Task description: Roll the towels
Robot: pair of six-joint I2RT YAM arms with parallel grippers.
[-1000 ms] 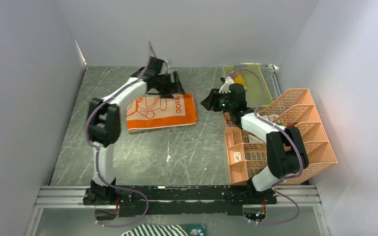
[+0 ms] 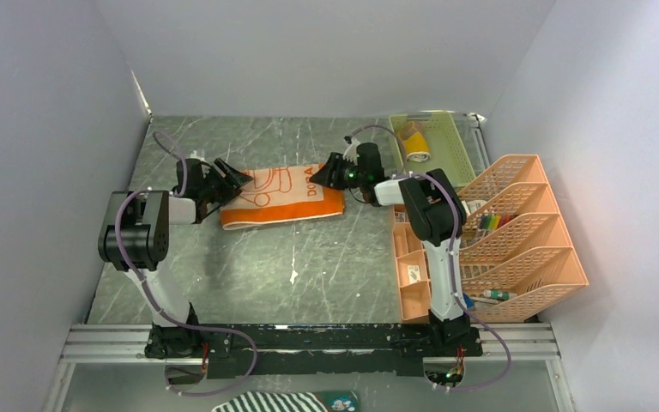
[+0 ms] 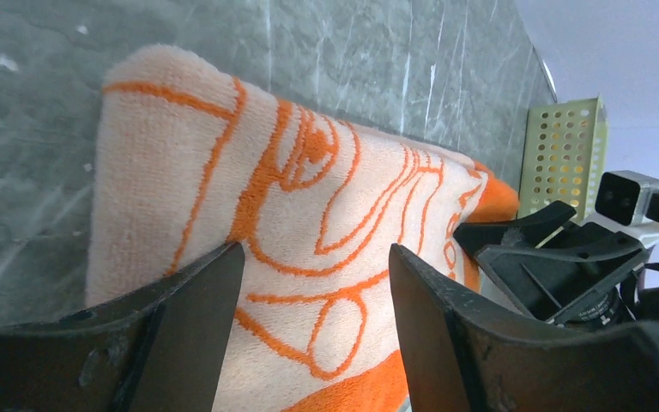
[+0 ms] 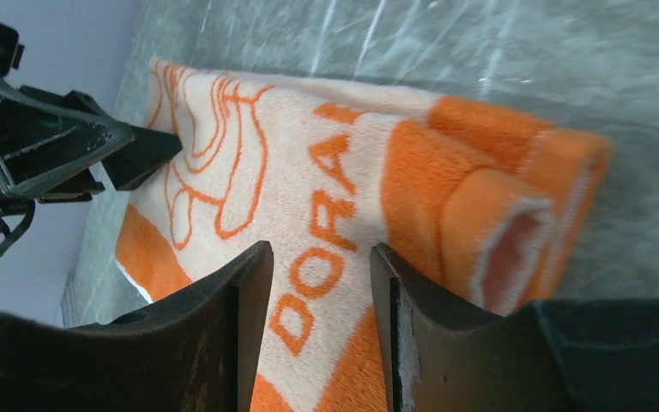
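Observation:
A folded orange and cream towel point(image 2: 279, 202) with a DORA print lies flat on the grey table, layered edges showing in the right wrist view. My left gripper point(image 2: 238, 182) is over its left end, fingers apart on the cloth in the left wrist view. My right gripper point(image 2: 322, 180) is over the right end, beside the lettering, its fingertips low on the cloth and apart.
A green basket point(image 2: 442, 154) at the back right holds a yellow rolled towel point(image 2: 416, 153). An orange organizer point(image 2: 541, 275) with pens stands on the right. The table's front half is clear.
My left gripper has moved left from over the towel's middle and right to its left end. My right gripper came left onto the towel.

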